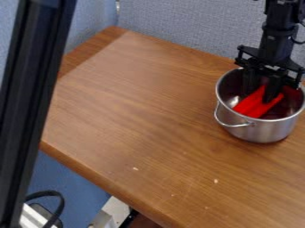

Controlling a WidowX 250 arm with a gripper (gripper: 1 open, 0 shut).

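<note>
A steel pot (251,129) with a wire handle stands on the right side of the wooden table. Inside it lies a bright red object (254,104). My black gripper (272,85) reaches down into the pot from above, over the red object, its fingers shut around something there; the red object is the only thing visible at them, partly hidden by the fingers.
The table's middle and left are clear. A grey fabric partition (179,27) stands behind it. A dark frame (24,89) runs down the left, with a black cable (53,198) below beside the table edge.
</note>
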